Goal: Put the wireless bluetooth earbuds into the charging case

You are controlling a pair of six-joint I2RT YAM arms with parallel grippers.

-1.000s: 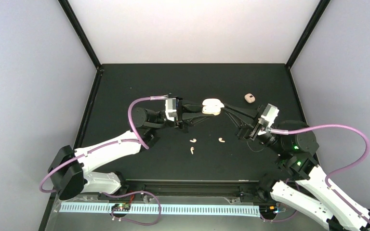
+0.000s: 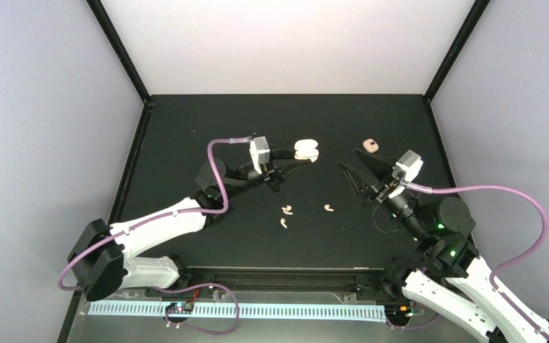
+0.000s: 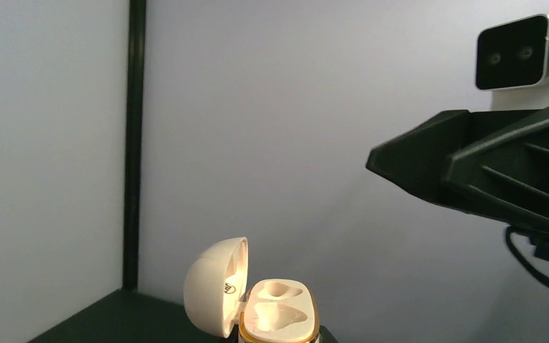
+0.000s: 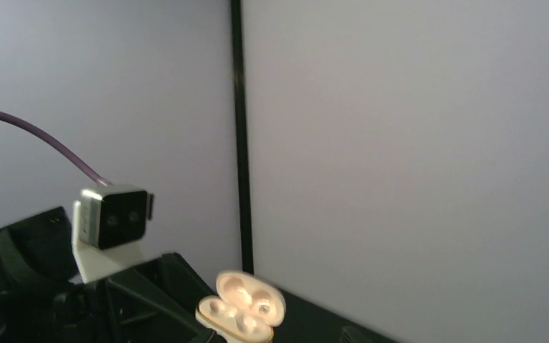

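The white charging case (image 2: 306, 150) is held above the table with its lid open; my left gripper (image 2: 299, 158) is shut on it. Both wells of the case (image 3: 279, 309) look empty in the left wrist view. Right of the case, my right gripper (image 2: 349, 157) stands open, apart from it, with no earbud visible between its fingers. On the table below lie small pale earbuds: a close pair of earbuds (image 2: 287, 210), a single earbud (image 2: 283, 223) just beneath, and another earbud (image 2: 329, 208) to the right.
A second, pinkish case (image 2: 370, 145) lies on the table behind the right gripper. A thin wire loop (image 2: 377, 224) shows by the right arm. The front and left parts of the black table (image 2: 314, 250) are clear.
A blurred earbud, absent from the table one second ago, appeared below the case and now lies beside another earbud. My right gripper opened and drew back right; the left shifted slightly up and left with the case.
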